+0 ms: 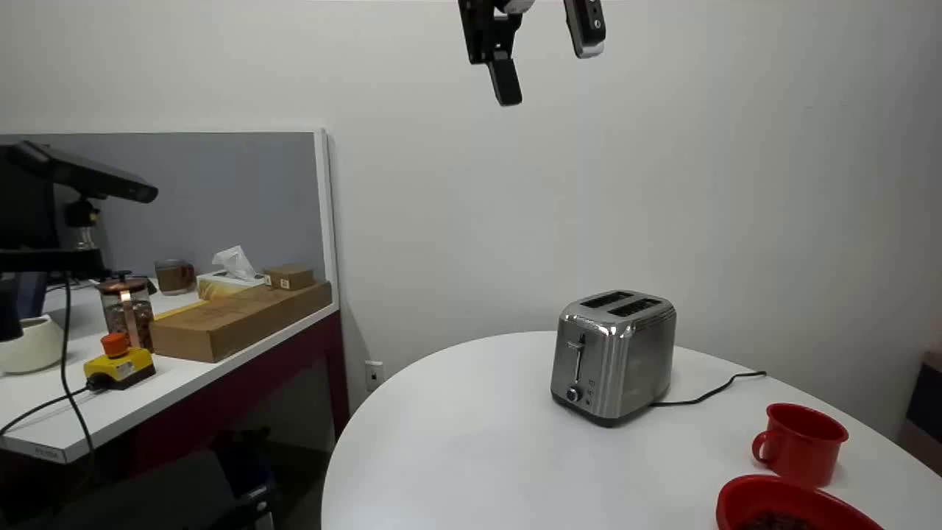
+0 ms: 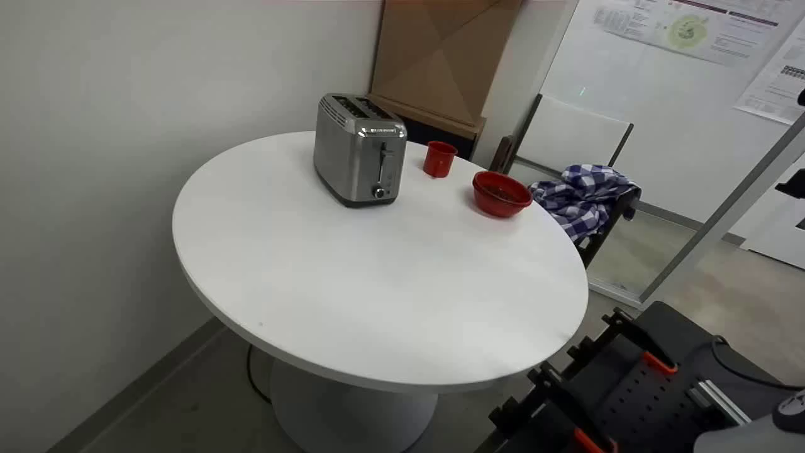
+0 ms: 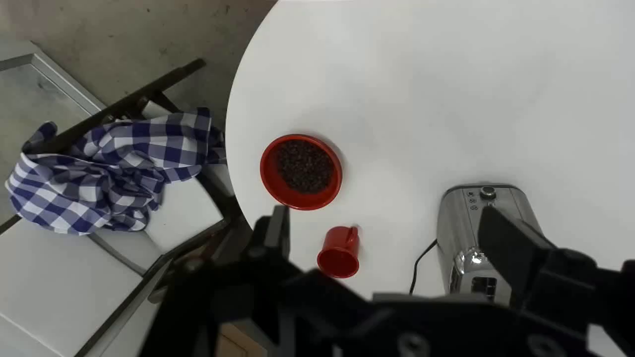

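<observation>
High above the round white table, my gripper [image 1: 549,78] stands open, its two fingers wide apart with nothing between them. A red bowl [image 3: 275,182] holding small dark bits sits near the table's edge; in exterior view 1 the frame cuts off its lower part. Beside it stands an upright red mug [image 1: 808,442] with a handle. The wrist view shows this mug [image 3: 342,243] below the bowl, just above the dark gripper body. A silver two-slot toaster [image 2: 353,155] stands toward the wall, and one finger partly covers it in the wrist view.
The white table [image 2: 332,279] is bare across its front and middle. From the toaster a black cord [image 1: 706,394] runs over the tabletop. A blue checked cloth [image 3: 113,172] hangs on a chair beyond the table's edge. A side desk [image 1: 256,349] carries boxes and an emergency stop button.
</observation>
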